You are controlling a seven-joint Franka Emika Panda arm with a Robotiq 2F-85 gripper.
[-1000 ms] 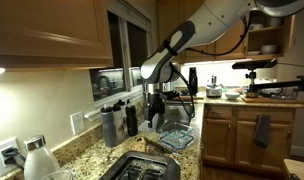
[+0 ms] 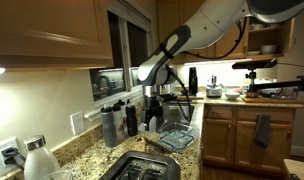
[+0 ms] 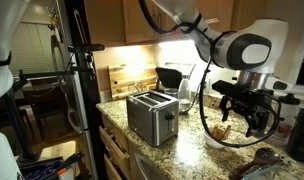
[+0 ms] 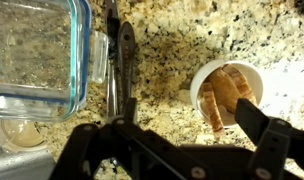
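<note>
My gripper is open over the counter, its two dark fingertips wide apart, with nothing between them. Under it in the wrist view, a white bowl (image 4: 200, 82) stands right of centre and holds several brown, stick-like pieces (image 4: 232, 86). My right fingertip overlaps the bowl's lower right edge in that view; whether it touches cannot be told. In exterior view 2 the bowl (image 3: 214, 140) is low beneath the gripper (image 3: 230, 123). The hand (image 2: 166, 97) in exterior view 1 is small, above the counter near the window wall.
Left in the wrist view lie a glass container (image 4: 34, 55) with a blue rim and dark utensils (image 4: 126, 55). A silver toaster (image 3: 154, 118) stands beside the bowl. Exterior view 1 shows a toaster in front and tall bottles (image 2: 109, 127) along the wall.
In exterior view 1 the hand's outline has shifted and turned slightly over the last second, and its fingers are still wide apart. The counter objects look unmoved.
</note>
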